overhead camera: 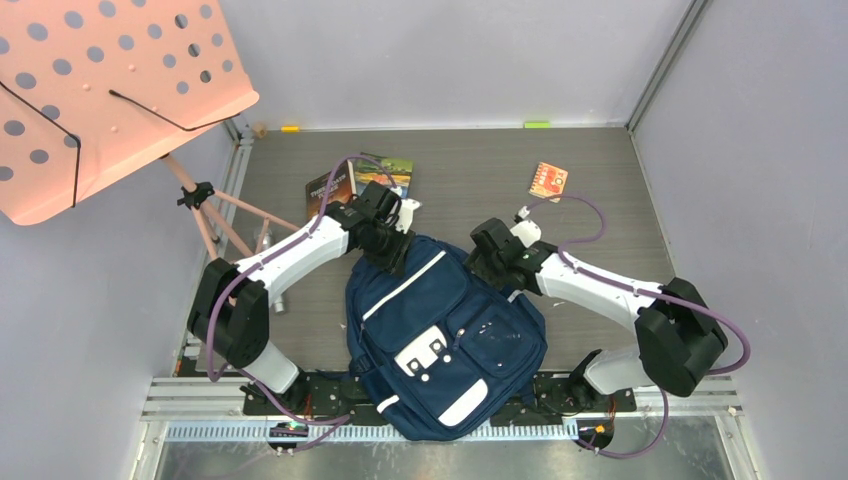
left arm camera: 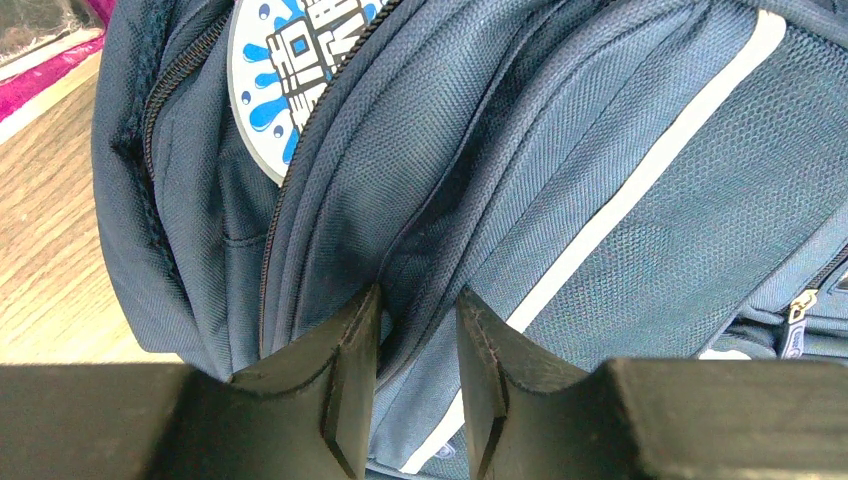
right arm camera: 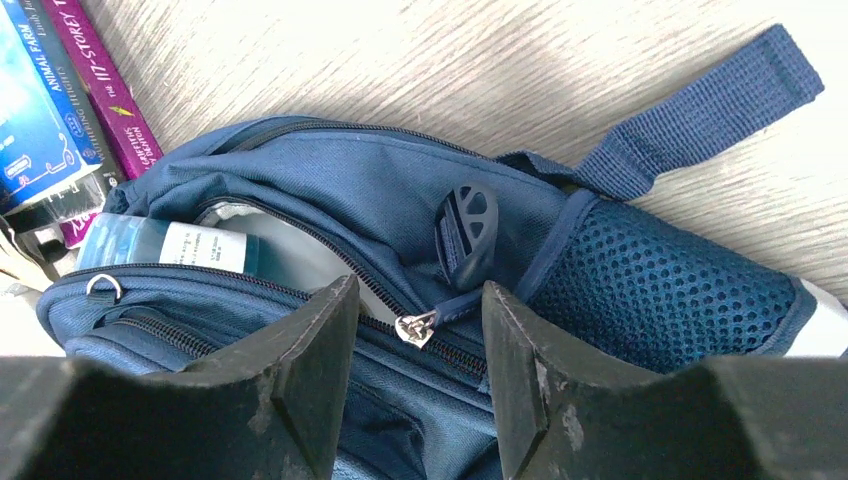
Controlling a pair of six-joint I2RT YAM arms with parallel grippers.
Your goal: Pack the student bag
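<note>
The navy student bag [overhead camera: 430, 330] lies flat on the table, front pockets up. Near its top left, my left gripper is shut on a fold of the bag's fabric edge. Over the bag's upper right side, my right gripper stands open. A silver zipper pull [right arm camera: 415, 328] with a short blue tab lies between and below its fingers, not gripped. The zipped side is partly open there. Inside the gap show a translucent blue container [right arm camera: 165, 245] with a white label and something white.
Dark and colourful books [overhead camera: 383, 172] lie behind the bag at the left. A small orange notebook [overhead camera: 549, 181] sits at the back right. A loose blue strap [right arm camera: 700, 120] extends from the bag. At the left, a pink stand [overhead camera: 225, 225] rises. The back middle is clear.
</note>
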